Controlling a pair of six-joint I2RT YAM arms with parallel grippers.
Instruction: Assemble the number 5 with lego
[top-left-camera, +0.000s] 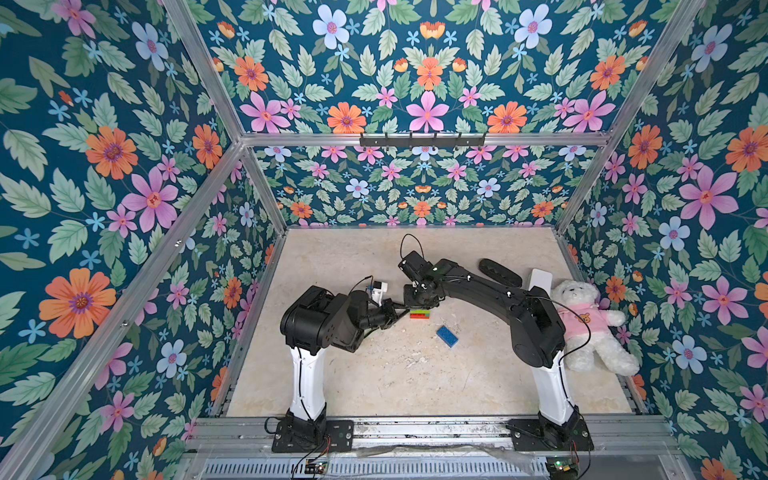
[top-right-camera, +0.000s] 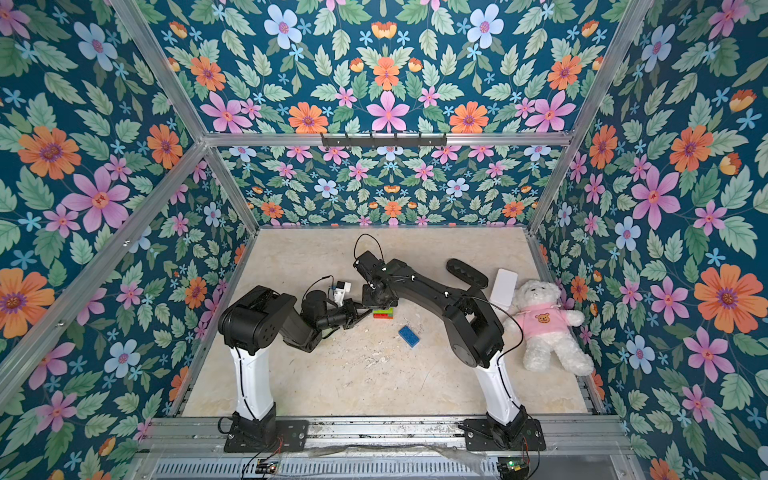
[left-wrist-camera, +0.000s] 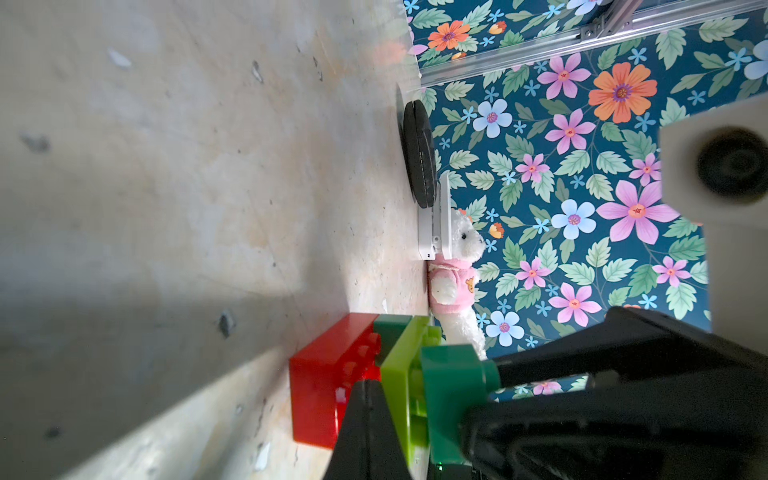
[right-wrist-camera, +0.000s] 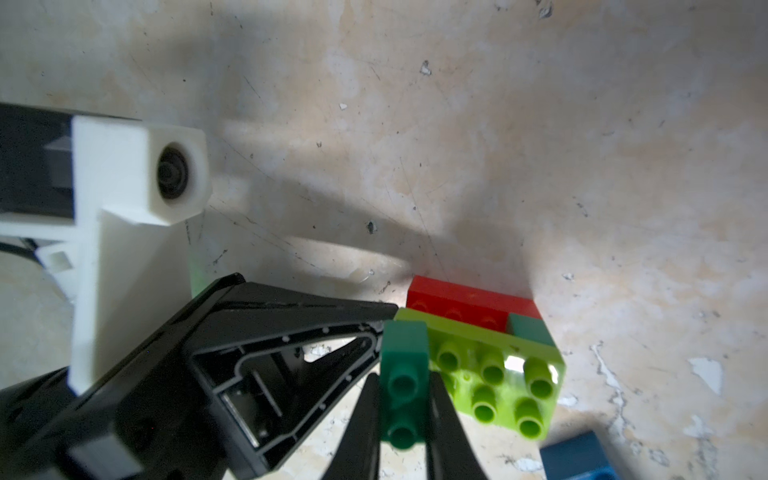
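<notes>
A small stack of bricks stands on the table near the middle. Its base shows a red brick (left-wrist-camera: 320, 384) and a teal-green brick (right-wrist-camera: 528, 328) side by side, with a lime-green brick (right-wrist-camera: 496, 376) across them. A narrow dark green brick (right-wrist-camera: 404, 384) is at the lime brick's left end in the right wrist view, and my right gripper is shut on it. How firmly that brick is seated cannot be told. My left gripper is shut, its tip against the stack near the red and lime bricks; nothing shows between its fingers.
A blue brick (top-left-camera: 447, 336) lies apart, to the right and nearer the front. A black case (top-left-camera: 501, 273), a white box (top-left-camera: 540, 280) and a teddy bear (top-left-camera: 588, 326) sit on the right side. The table's front middle is clear.
</notes>
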